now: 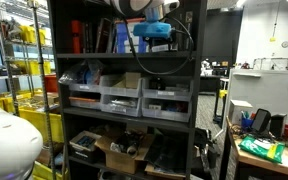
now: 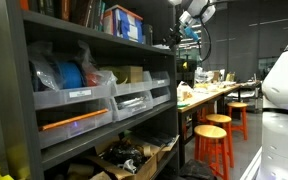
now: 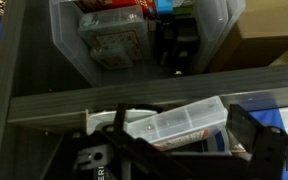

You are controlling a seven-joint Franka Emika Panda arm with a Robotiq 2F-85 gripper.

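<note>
My gripper is open in the wrist view, its dark fingers (image 3: 246,128) standing apart at the lower edge. Between and beyond them lies a pale, clear-looking box (image 3: 180,122), tilted, on a dark shelf. Whether the fingers touch it I cannot tell. From outside, the blue part of the arm (image 1: 152,30) is up at the top compartment of the dark shelf unit (image 1: 103,62), right of a row of books (image 1: 102,37). The fingertips are too small to make out there.
Below the top compartment sit grey bins (image 1: 120,104) holding mixed items; one bin (image 3: 124,50) with packages shows in the wrist view. An open cardboard box (image 1: 121,155) is on the lowest level. A wooden table (image 1: 269,155) stands at right.
</note>
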